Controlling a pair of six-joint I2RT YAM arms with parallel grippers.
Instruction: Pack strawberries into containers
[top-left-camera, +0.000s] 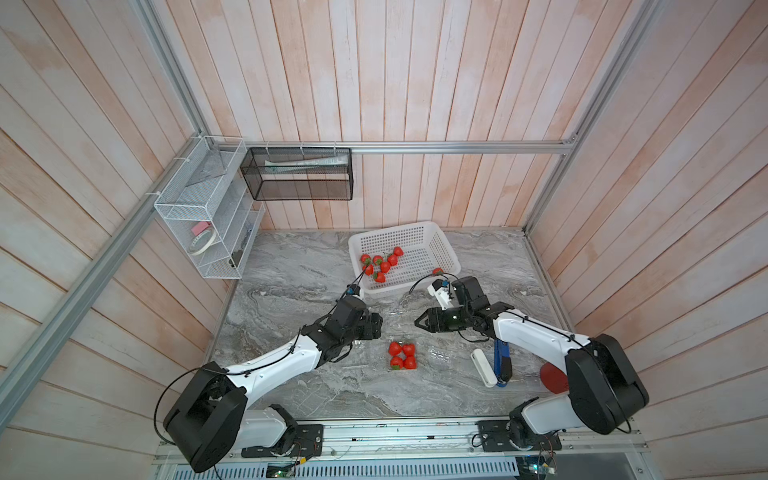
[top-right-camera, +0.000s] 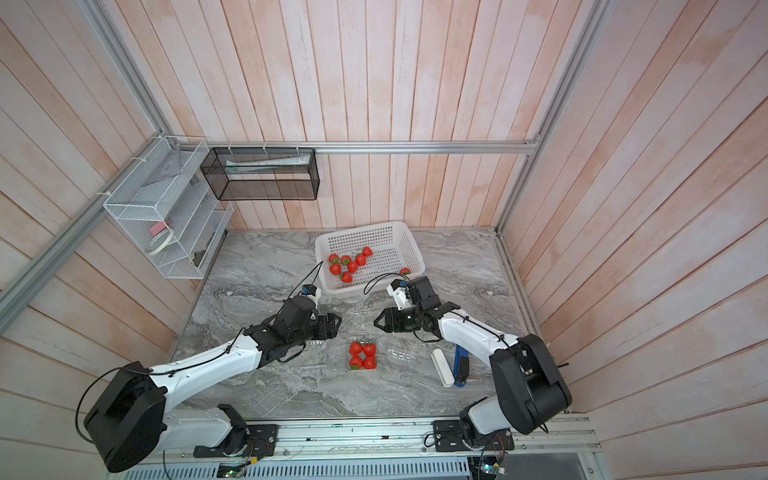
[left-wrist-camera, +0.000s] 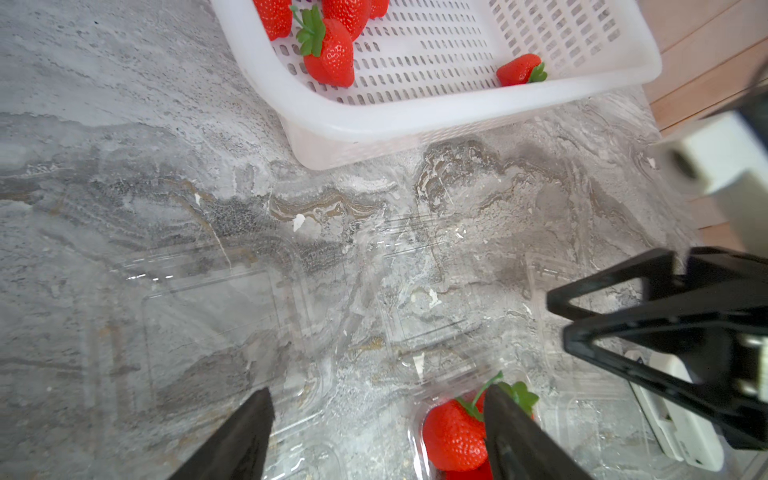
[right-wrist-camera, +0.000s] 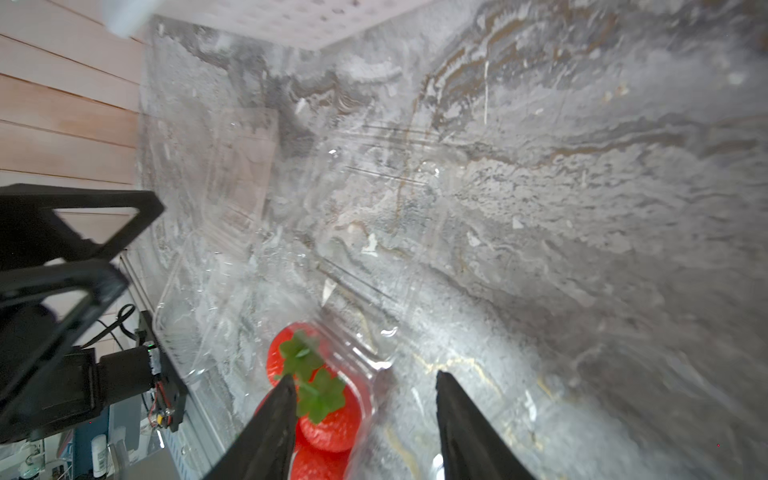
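Several strawberries (top-left-camera: 377, 261) lie in the left part of the white basket (top-left-camera: 441, 240), and one strawberry (left-wrist-camera: 518, 69) lies apart near its right front corner. A clear container (left-wrist-camera: 417, 416) filled with strawberries (top-left-camera: 402, 355) stands in the middle of the table. Other clear containers, hard to make out, appear empty, such as the left container (left-wrist-camera: 216, 320). My left gripper is open above the table, left of the filled container. To the right of it hangs my right gripper, its fingers apart and nothing between them.
At the right lie a white block (top-left-camera: 484, 368) and a blue tool (top-left-camera: 502, 364). A wire shelf (top-left-camera: 208, 208) and a black mesh basket (top-left-camera: 297, 174) hang at the back left. Much of the table's left side is bare.
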